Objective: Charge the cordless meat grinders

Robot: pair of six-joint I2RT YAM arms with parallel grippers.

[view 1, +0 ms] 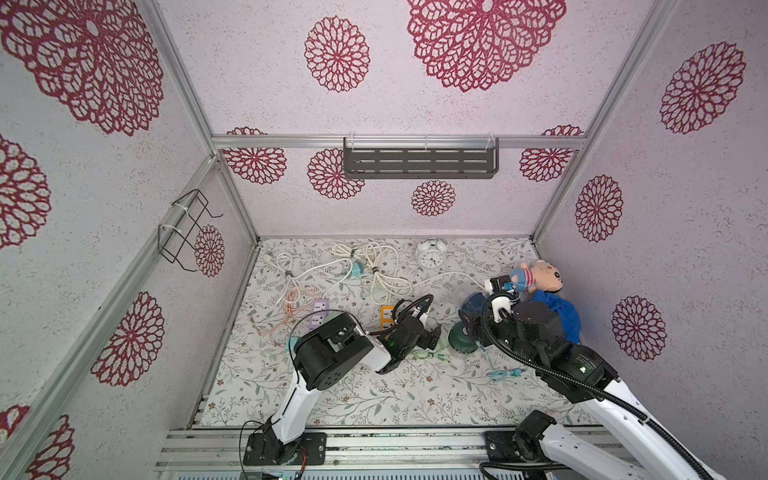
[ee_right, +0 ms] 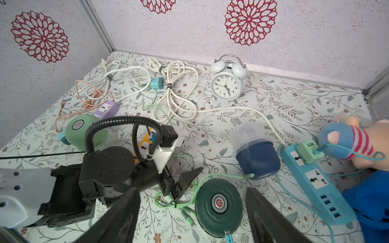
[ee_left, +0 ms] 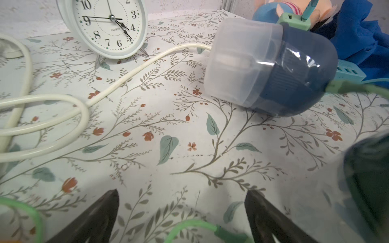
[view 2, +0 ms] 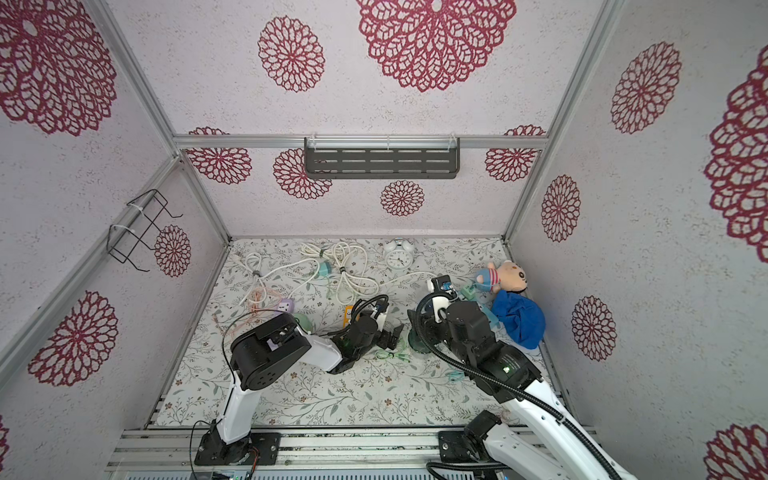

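A dark green grinder stands upright with a teal plug at its base. A navy grinder with a clear cup lies behind it, a green cable attached. A light green grinder is at the left. My left gripper is open and low over green cables, left of the dark green grinder. My right gripper hangs open above that grinder, its fingers blurred at the right wrist view's lower edge.
A teal power strip with a green adapter lies right. Also around are a clock, white cords, lilac and orange strips, a plush toy and blue cloth.
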